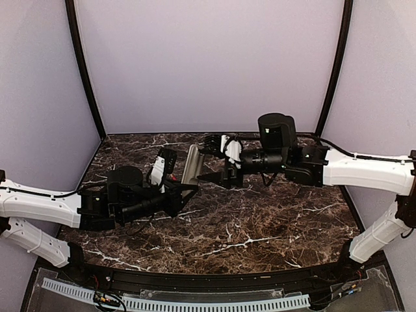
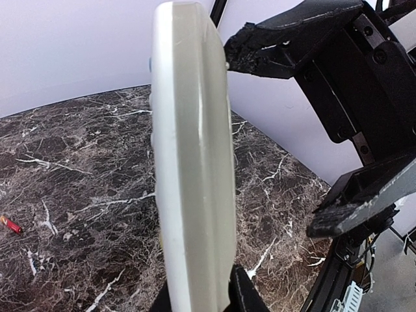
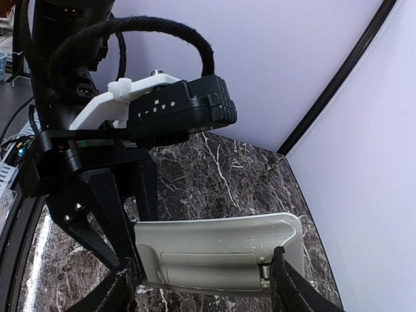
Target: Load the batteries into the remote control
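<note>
Held upright above the table is the pale grey remote control (image 1: pixel 193 165), its lower end in my left gripper (image 1: pixel 186 189), which is shut on it. In the left wrist view the remote (image 2: pixel 195 149) stands edge-on. My right gripper faces its back, part open, with one fingertip near each end of a rectangular panel (image 3: pixel 211 270). A small metal piece (image 3: pixel 265 273) shows at the panel's right end. No battery shows between the right fingers. Whether those fingertips touch the remote is unclear. A small red battery-like object (image 2: pixel 11 225) lies on the table.
The dark marbled table (image 1: pixel 247 240) is clear in front and to the right. Pale walls (image 1: pixel 208 65) close in the back and both sides. The two grippers are very close together around the remote.
</note>
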